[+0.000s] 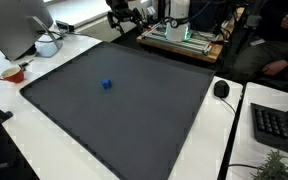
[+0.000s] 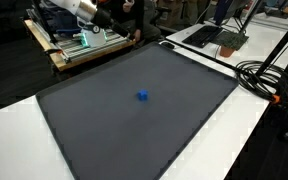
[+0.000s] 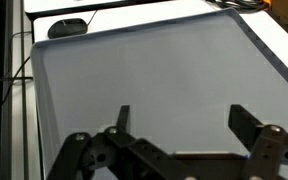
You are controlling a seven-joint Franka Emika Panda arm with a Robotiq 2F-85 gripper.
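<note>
A small blue block (image 1: 106,84) sits alone on the dark grey mat (image 1: 124,125), toward its far left part in exterior view 1. In exterior view 2 the same block (image 2: 142,95) lies near the mat's middle. My gripper stands open in the wrist view, its two dark fingers wide apart with nothing visible between them. It hangs beyond the mat's far edge in exterior view 1, well away from the block.
A red cup (image 1: 12,74) stands left of the mat. A black mouse (image 1: 221,89) and a keyboard (image 1: 276,133) lie to the right. Coiled black cables (image 2: 267,79) rest beside the mat. Most of the mat is clear.
</note>
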